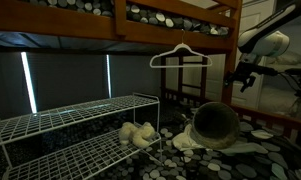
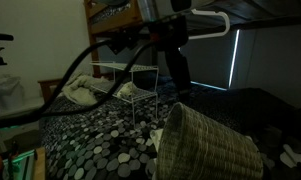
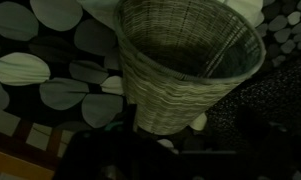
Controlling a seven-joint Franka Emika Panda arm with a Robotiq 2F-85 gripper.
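Note:
A woven wicker basket [image 1: 215, 126] lies on its side on the patterned bedding, its round mouth toward the camera in the first exterior view. In the second exterior view the basket [image 2: 205, 145] fills the lower right. From the wrist, the basket's mouth and woven wall [image 3: 175, 95] lie beyond the gripper. My gripper [image 1: 240, 80] hangs above and to the right of the basket, apart from it in the first exterior view. Its dark fingers [image 3: 255, 128] stand spread in the wrist view, and nothing shows held between them.
White wire shelves [image 1: 85, 145] stand at left, with a beige plush toy [image 1: 137, 135] on the lower one. A white hanger [image 1: 180, 57] hangs from the upper bunk. Pale cloth [image 1: 185, 141] lies beside the basket. Wooden bed rails [image 1: 275, 119] run along the right.

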